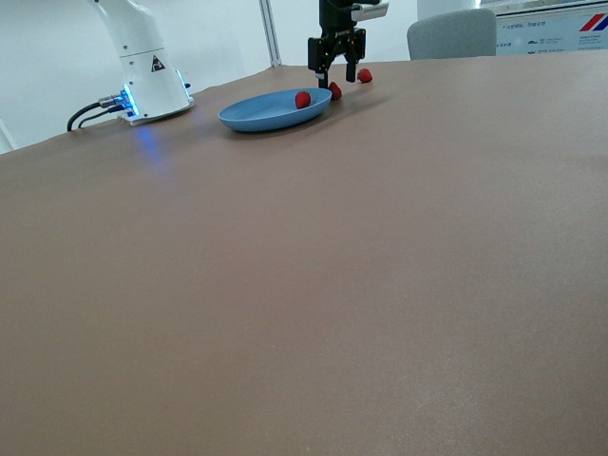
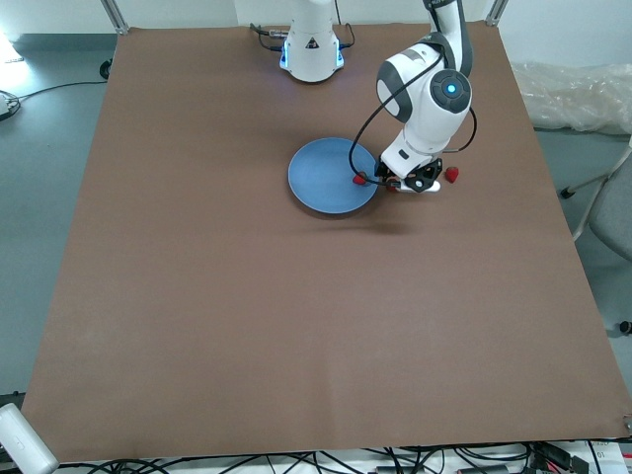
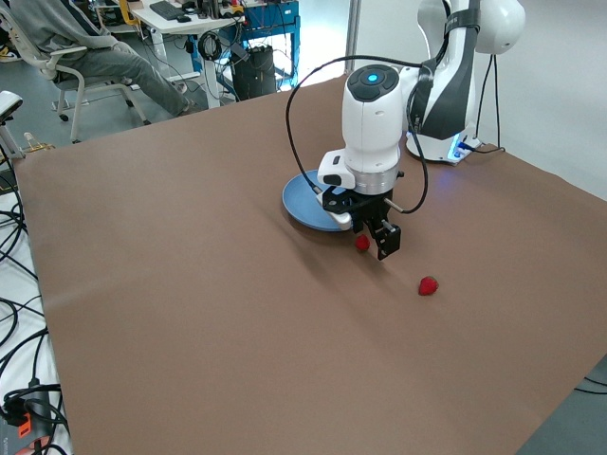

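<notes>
A blue plate [image 2: 324, 178] [image 1: 266, 110] [image 3: 305, 199] holds a red strawberry [image 2: 359, 179] [image 1: 303, 100] near its right rim in the left view. A second strawberry [image 1: 335, 91] [image 3: 362, 243] lies just off the plate beneath my gripper [image 1: 336, 78], and a third [image 2: 451, 174] [image 1: 365, 75] [image 3: 427, 285] lies farther out on the brown table. My gripper is low beside the plate, fingers pointing down; in the top view they stand apart, with the middle strawberry low near them, not visibly held.
The tabletop [image 2: 316, 326] is mostly bare toward the front. My white base [image 2: 312, 54] [image 1: 155, 85] stands behind the plate. Cables line one table edge, and a grey chair [image 2: 612, 207] stands beside the table.
</notes>
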